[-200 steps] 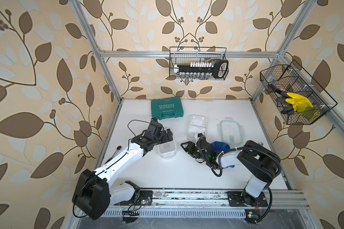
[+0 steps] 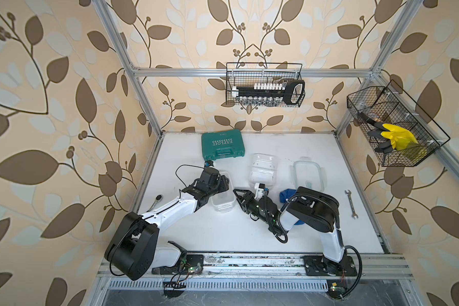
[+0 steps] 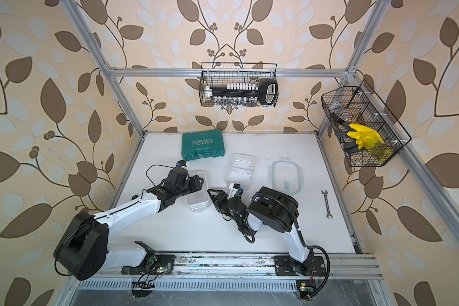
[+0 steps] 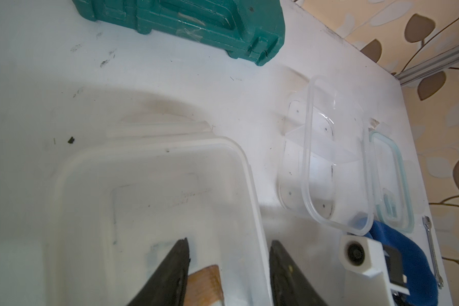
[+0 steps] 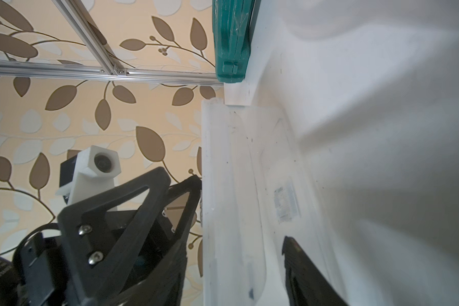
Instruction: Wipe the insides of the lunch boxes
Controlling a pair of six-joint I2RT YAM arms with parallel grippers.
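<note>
A clear plastic lunch box [image 2: 222,203] stands mid-left on the table, its open top facing up. My left gripper is at this box with its fingers apart; in the left wrist view the right rim passes between them. A brown patch [image 4: 205,288] shows inside the box. From the right, my open right gripper has come up to the same box, whose wall appears between its fingers. Another clear lunch box [image 2: 263,169], divided, lies behind, and a blue cloth [image 4: 405,255] is partly hidden by the right arm.
The green case [image 2: 222,144] stands behind the near box. To the right are a clear container or lid with a pale blue edge [image 2: 308,176] and a wrench [image 2: 351,204]. Both grippers are close together; the table's front middle is clear.
My right arm has swung left, bringing its gripper close to the box. The left gripper has shifted slightly at the box, and its fingers look closer together.
</note>
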